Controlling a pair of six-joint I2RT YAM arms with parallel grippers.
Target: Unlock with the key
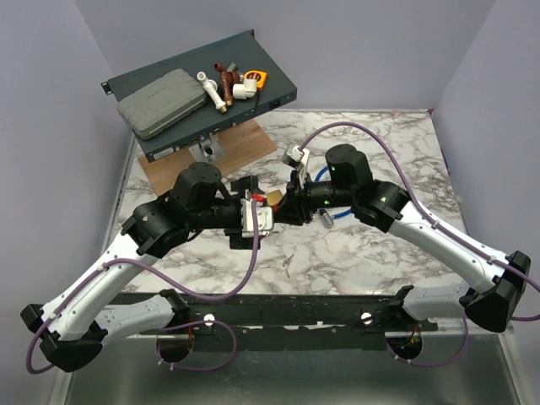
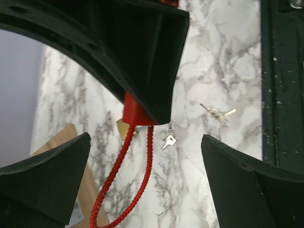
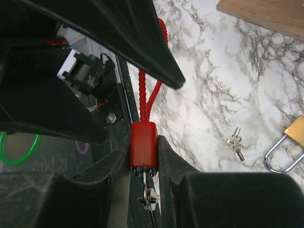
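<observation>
In the right wrist view, a red key fob (image 3: pixel 143 137) sits between the fingers of my right gripper, which is shut on it. A small metal ring (image 3: pixel 147 200) shows below the fob; any key blade on it cannot be made out. Its red cord (image 2: pixel 111 175) loops down between the spread fingers of my left gripper, which is open. Off to the right in the right wrist view is a brass padlock (image 3: pixel 295 130), its shackle showing. It lies on the marble tabletop (image 3: pixel 204 123).
Loose silver keys (image 2: pixel 217 113) lie on the marble. A wooden board (image 1: pixel 245 143) and a raised shelf (image 1: pixel 198 61) with a grey case (image 1: pixel 162 103) stand at the back left. Blue tubing (image 1: pixel 342 213) is near the right gripper. The back right is clear.
</observation>
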